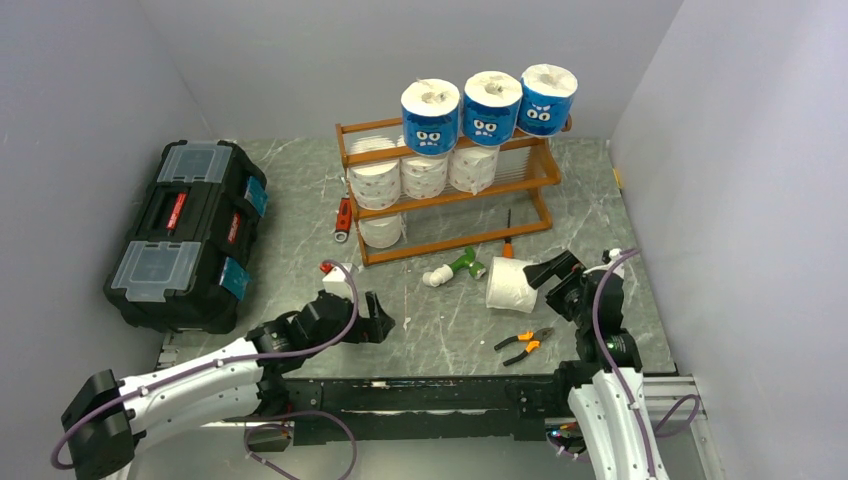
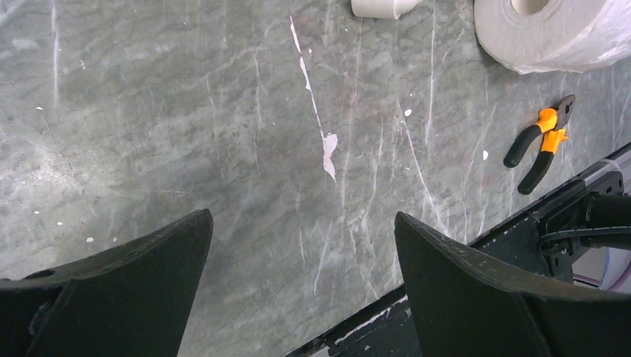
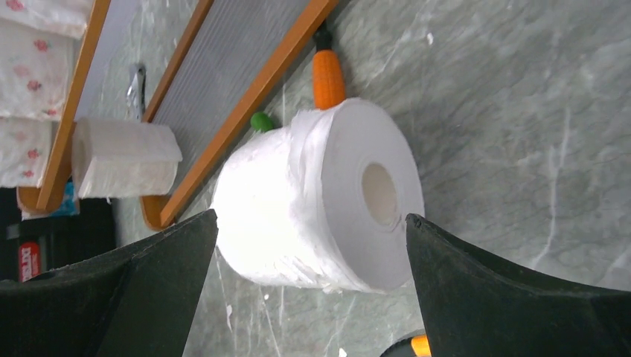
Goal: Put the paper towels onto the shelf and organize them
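Observation:
A loose white paper towel roll (image 1: pixel 509 287) lies on its side on the table, in front of the wooden shelf (image 1: pixel 455 243). My right gripper (image 1: pixel 557 283) stands open at the roll's right end; in the right wrist view the roll (image 3: pixel 283 216) shows between and beyond its fingers, its cored end facing right. Whether they touch cannot be told. My left gripper (image 1: pixel 378 318) is open over bare table, nothing between its fingers. Three blue-wrapped rolls (image 1: pixel 492 108) stand on the shelf's top, three white rolls (image 1: pixel 423 178) on the middle level, and one roll (image 1: pixel 381 231) at the bottom left.
Orange-handled pliers (image 1: pixel 524 344) lie in front of the loose roll. A green and white tool (image 1: pixel 456 267) is to its left, and an orange-handled screwdriver (image 1: pixel 508 247) reaches under the shelf. A black toolbox (image 1: pixel 190 235) fills the left side. Bottom shelf level is clear at centre and right.

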